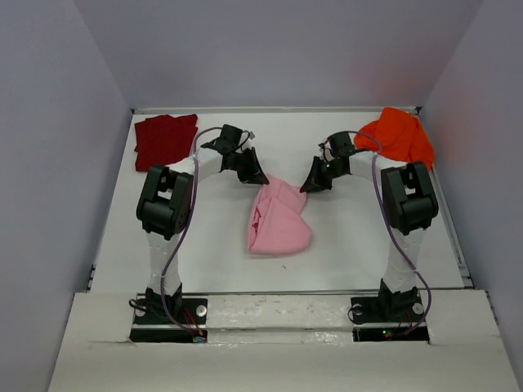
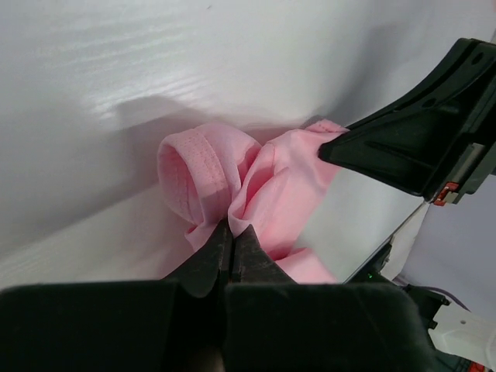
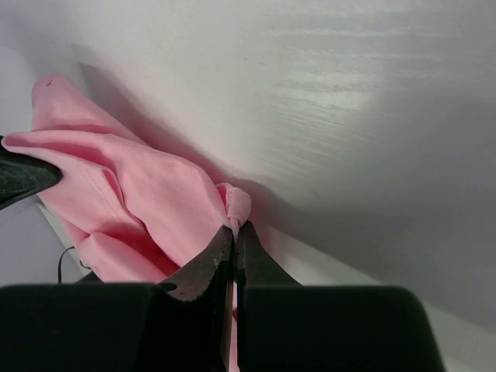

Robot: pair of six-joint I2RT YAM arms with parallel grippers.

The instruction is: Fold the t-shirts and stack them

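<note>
A pink t-shirt [image 1: 279, 224] lies in loose folds on the middle of the white table, its far end pinched by both grippers. My left gripper [image 1: 264, 181] is shut on the upper left corner; in the left wrist view the cloth [image 2: 194, 170] bunches up at its fingertips [image 2: 232, 244]. My right gripper [image 1: 303, 190] is shut on the upper right corner, where a small pinch of pink cloth [image 3: 236, 203] rises between its tips.
A folded dark red shirt [image 1: 163, 140] lies at the back left, an orange shirt [image 1: 400, 131] at the back right. The table [image 1: 221, 261] around the pink shirt is clear, with grey walls on three sides.
</note>
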